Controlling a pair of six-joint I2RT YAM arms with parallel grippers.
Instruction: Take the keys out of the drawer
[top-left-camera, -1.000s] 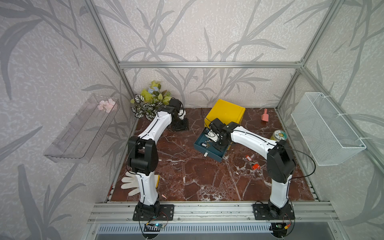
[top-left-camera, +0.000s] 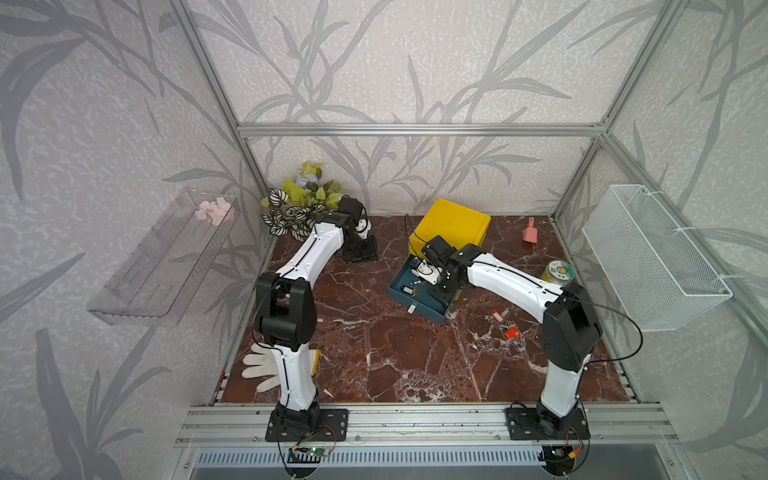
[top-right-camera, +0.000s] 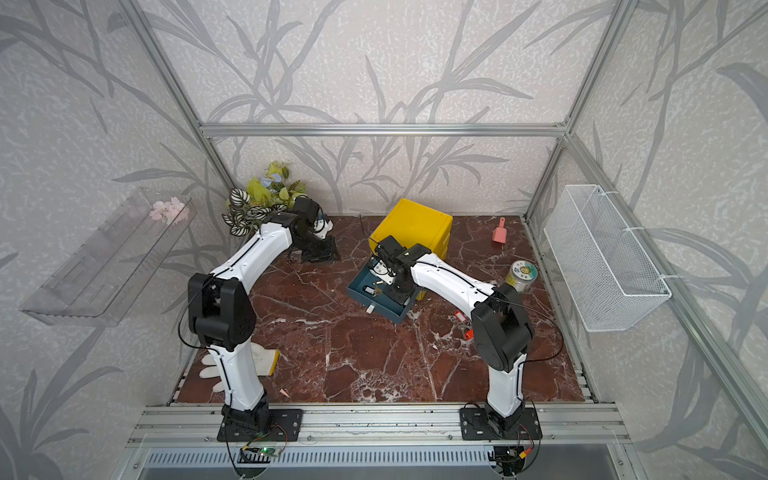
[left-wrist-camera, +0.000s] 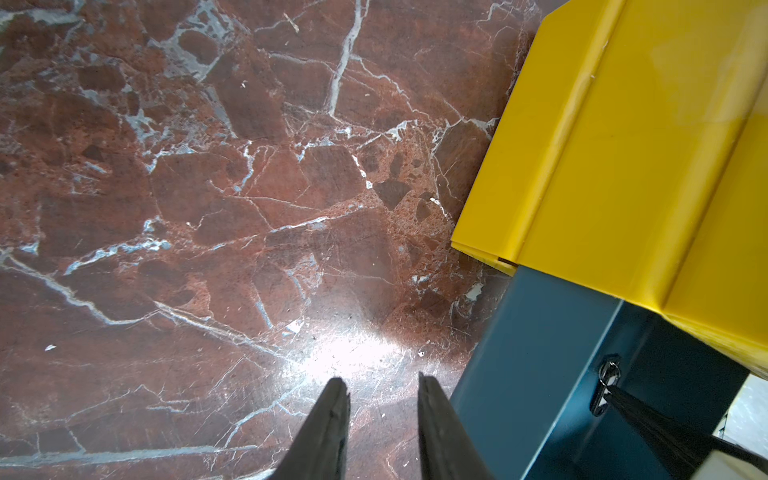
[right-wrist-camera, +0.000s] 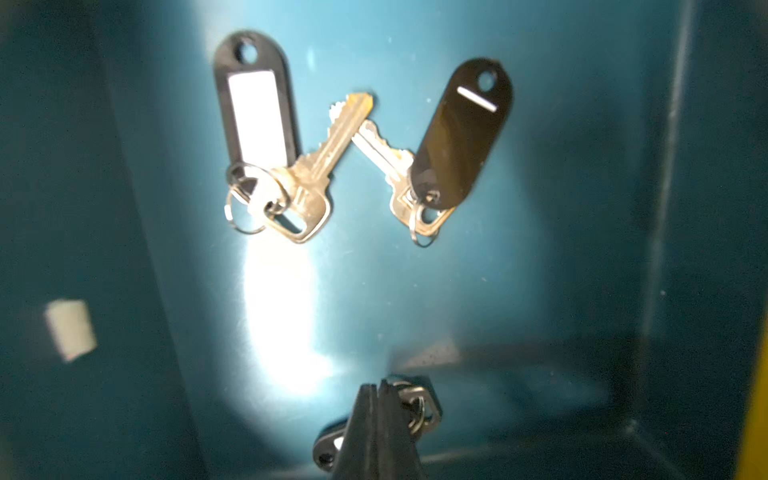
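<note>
The teal drawer (top-left-camera: 420, 294) (top-right-camera: 374, 293) stands pulled out of the yellow cabinet (top-left-camera: 453, 225). Inside it my right gripper (top-left-camera: 425, 276) is shut, its fingertips pressed together with nothing between them. A small key set (right-wrist-camera: 409, 406) lies on the drawer floor at the near end, just behind and beside those tips. Two more key sets lie farther in: one with a white-labelled black tag (right-wrist-camera: 256, 104) and one with a plain black tag (right-wrist-camera: 462, 132). My left gripper (top-left-camera: 360, 248) hangs open over bare marble, left of the drawer's side wall (left-wrist-camera: 528, 360).
A plant (top-left-camera: 300, 204) stands at the back left and a white glove (top-left-camera: 260, 364) lies at the front left. A tape roll (top-left-camera: 557, 272), a pink scoop (top-left-camera: 529, 232) and small red bits (top-left-camera: 504, 320) lie to the right. The front of the floor is clear except for the glove and sponge at the left and a few small bits.
My right gripper just closed at the small key set in the drawer, but its fingers missed it. The small key set now lies at the drawer's near end beside the tips. The left arm has not moved.
</note>
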